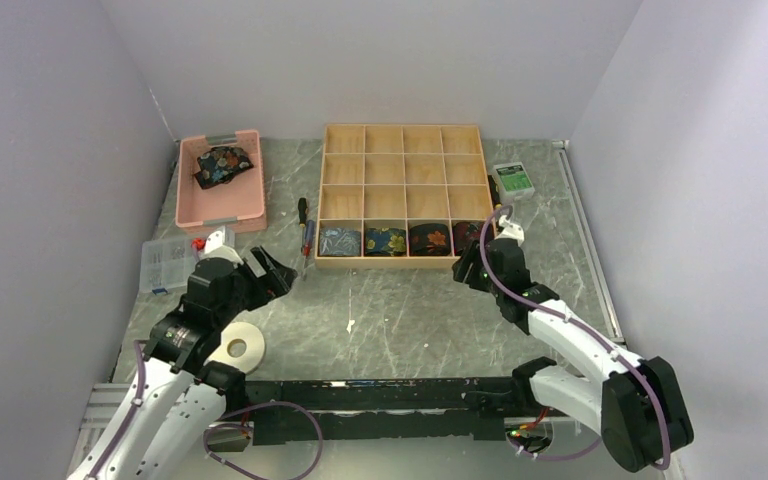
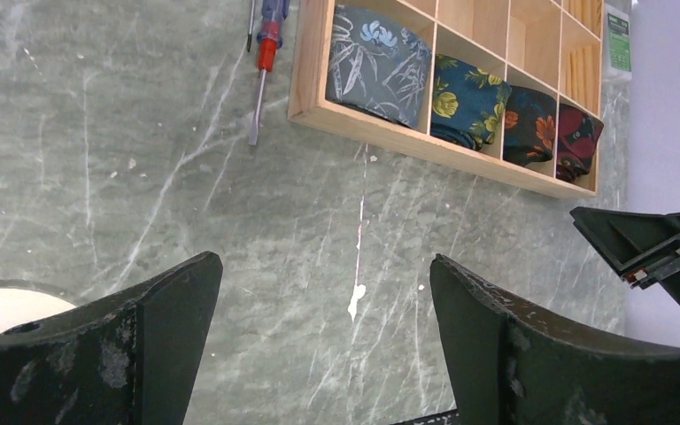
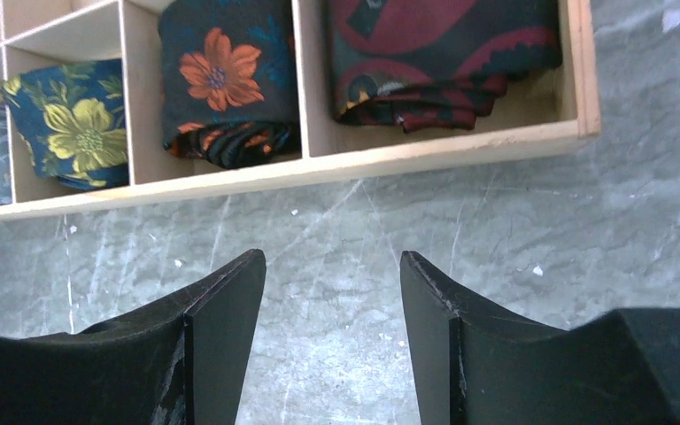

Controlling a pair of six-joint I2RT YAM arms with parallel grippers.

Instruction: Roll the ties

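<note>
Four compartments along the near row of the wooden organizer [image 1: 400, 262] each hold a rolled tie: a grey one [image 1: 340, 241], a navy one with yellow flowers [image 1: 385, 241], a dark one with orange flowers [image 3: 221, 66], and a dark red one [image 3: 443, 53] at the right end. One more dark floral tie lies loose in the pink basket [image 1: 186, 205]. Over the left side of the table, my left gripper is open and empty. My right gripper stands open in front of the organizer's right end, only tabletop between its fingers.
Screwdrivers [image 2: 270, 40] lie left of the organizer. A clear plastic case [image 1: 165, 265] and a white tape roll [image 1: 252, 345] are near the left arm. A green-labelled box [image 1: 513, 180] stands right of the organizer. The central table is bare.
</note>
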